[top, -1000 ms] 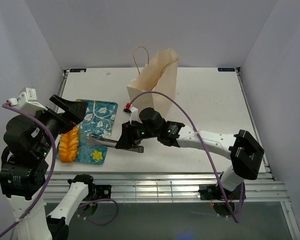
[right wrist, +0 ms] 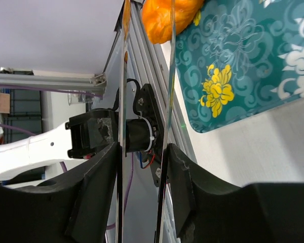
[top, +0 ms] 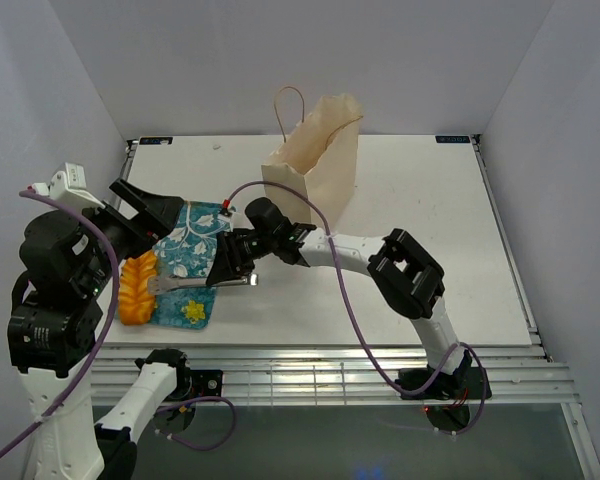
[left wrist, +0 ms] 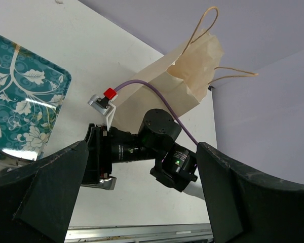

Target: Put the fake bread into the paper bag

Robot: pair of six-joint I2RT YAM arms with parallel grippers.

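Note:
The orange braided fake bread [top: 136,290] lies on the left part of the teal patterned tray [top: 195,240]. My right gripper is open, the long metal tongs it holds reaching over the bread, which shows at and behind the tips in the right wrist view. My left gripper stands open and raised at the left, with nothing between its fingers. The cream paper bag [top: 328,175] stands upright at the back centre, behind the right arm, its mouth open and handles up.
The right half of the white table [top: 430,220] is clear. Grey walls enclose the sides and back, and a metal rail [top: 280,376] runs along the front edge.
My right gripper has moved left toward the bread. The left arm has shifted slightly right. The paper bag appears shifted a little to the right.

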